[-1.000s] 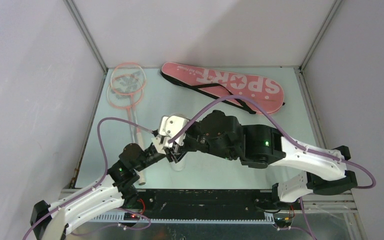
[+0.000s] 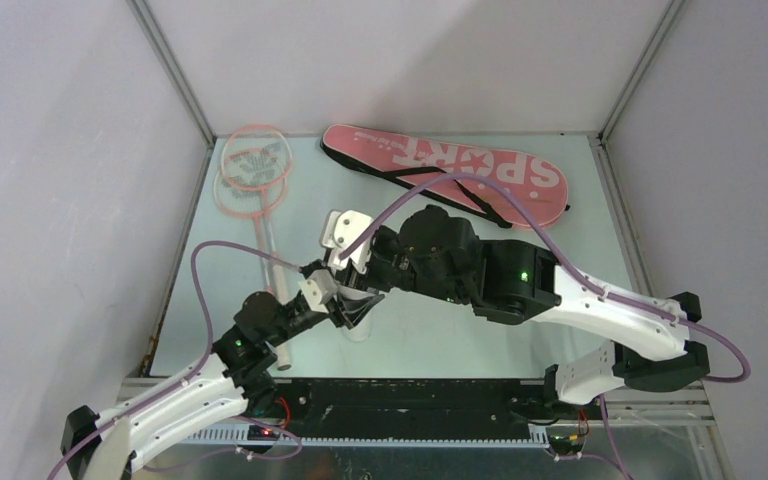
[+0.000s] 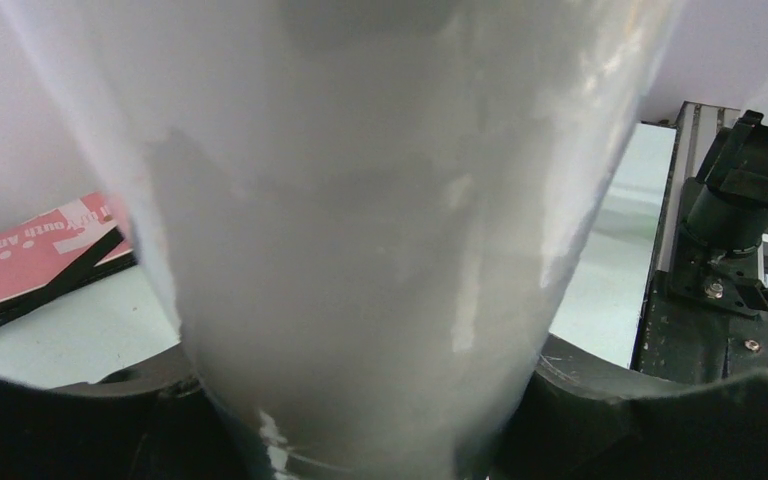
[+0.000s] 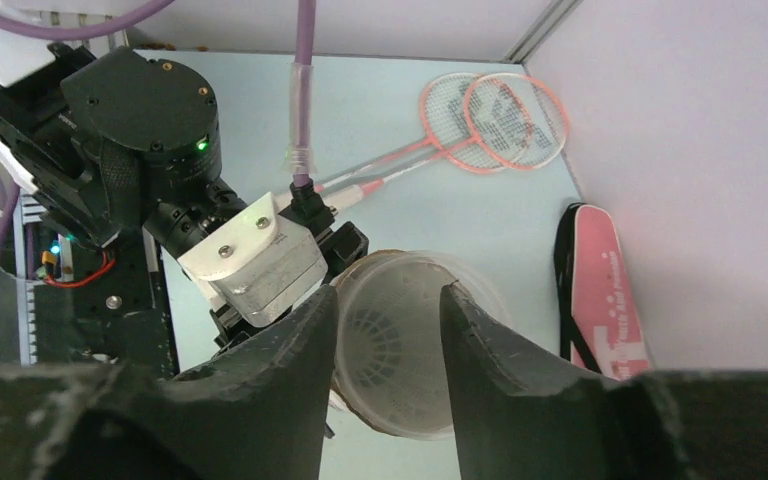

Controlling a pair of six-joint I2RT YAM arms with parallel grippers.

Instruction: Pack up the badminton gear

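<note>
A translucent white shuttlecock tube (image 2: 356, 325) stands near the middle front, mostly under the arms. My left gripper is shut on it; the tube fills the left wrist view. My right gripper is above the tube's open round top, its fingers part open, with the tube's mouth showing between and below them. Two pink rackets (image 2: 257, 170) lie at the left, one over the other, handles toward the front. The pink SPORT bag (image 2: 480, 170) lies flat along the back wall, black strap across it.
White walls enclose the table (image 2: 570, 250) at back and sides. The right part of the table in front of the bag is mostly clear, under the right arm.
My right arm has moved slightly up the top view, toward the back. My left gripper has shifted very slightly; the bag and rackets are unmoved.
</note>
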